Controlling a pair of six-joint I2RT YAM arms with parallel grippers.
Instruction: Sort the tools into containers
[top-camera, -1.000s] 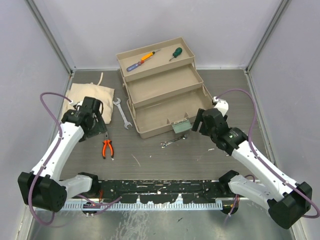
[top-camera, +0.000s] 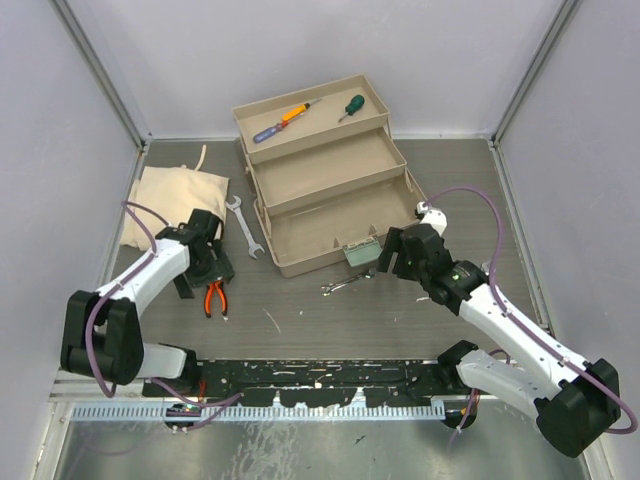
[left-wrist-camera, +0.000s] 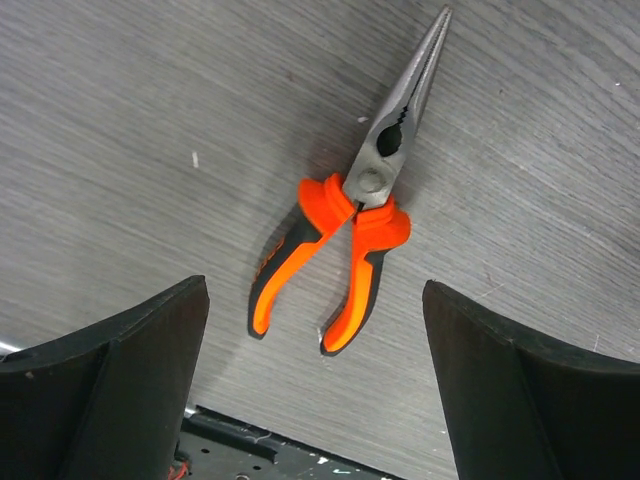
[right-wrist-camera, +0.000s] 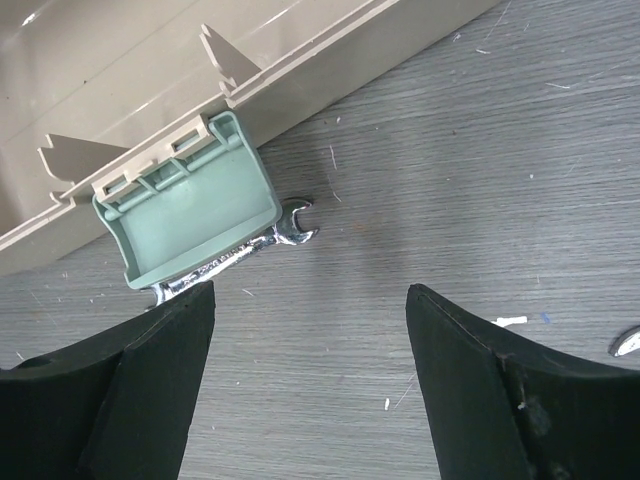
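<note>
Orange-handled pliers (left-wrist-camera: 372, 190) lie on the table, their nose pointing away between the parted fingers of my left gripper. From the top view, that gripper hovers just over the upper part of the pliers (top-camera: 215, 298), touching nothing that I can see. A beige three-tier toolbox (top-camera: 325, 170) stands open; screwdrivers (top-camera: 286, 118) and a green-handled one (top-camera: 352, 106) lie in its top tray. One wrench (top-camera: 243, 226) rests left of the box. A smaller wrench (right-wrist-camera: 225, 262) lies partly under the box's green latch (right-wrist-camera: 195, 205). My right gripper is open and empty.
A cream cloth bag (top-camera: 175, 205) lies at the back left, beside the left arm. The toolbox's middle and bottom tiers are empty. Bare table stretches across the front centre, and a small shiny piece (right-wrist-camera: 627, 341) shows at the right wrist view's edge.
My left gripper has come rightward and toward the front, closer over the pliers. The right arm has shifted slightly. The tools have not moved.
</note>
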